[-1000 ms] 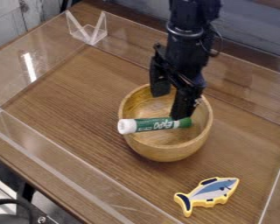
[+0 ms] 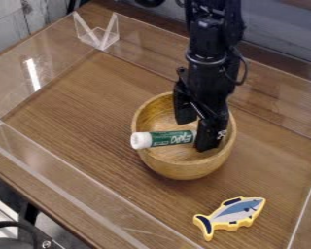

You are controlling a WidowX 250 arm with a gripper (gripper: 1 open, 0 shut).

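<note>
My black gripper (image 2: 201, 122) reaches down into a light wooden bowl (image 2: 185, 167) at the centre, its fingers open over the right part of the bowl. A green-and-white tube (image 2: 165, 139) with a white cap lies in the bowl, left of and beside the fingers. Whether the fingers touch it is hard to tell.
A yellow and blue fish-shaped piece (image 2: 229, 215) lies on the table at front right. A clear plastic holder (image 2: 96, 31) stands at back left. The wooden table (image 2: 61, 126) is clear to the left of the bowl.
My gripper has moved down into the bowl. The tube looks nearly where it was.
</note>
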